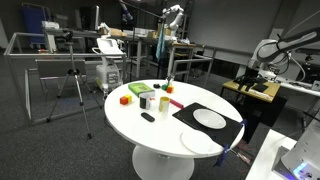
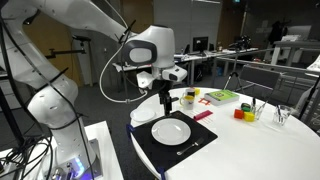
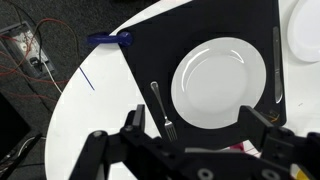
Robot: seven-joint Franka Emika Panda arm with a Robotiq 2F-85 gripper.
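Observation:
My gripper is open, with its dark fingers spread wide and nothing between them in the wrist view. Exterior view 2 has the gripper (image 2: pixel 166 98) above the black placemat (image 2: pixel 202 143). On that mat lies a white plate (image 3: pixel 218 82), with a fork (image 3: pixel 163 110) along one side and a knife (image 3: pixel 276 65) along the other. A blue clamp (image 3: pixel 110 39) rests at the mat's corner. The second white plate (image 1: pixel 200 142) sits beside the mat, at the table's near side in exterior view 1.
Farther along the white round table (image 1: pixel 130 122) are a green box (image 1: pixel 139 87), a mug (image 1: pixel 164 104), a red item (image 2: pixel 211 117) and several small coloured blocks. A dark object (image 1: pixel 148 117) lies near the left edge. Bare tabletop separates these from the mat.

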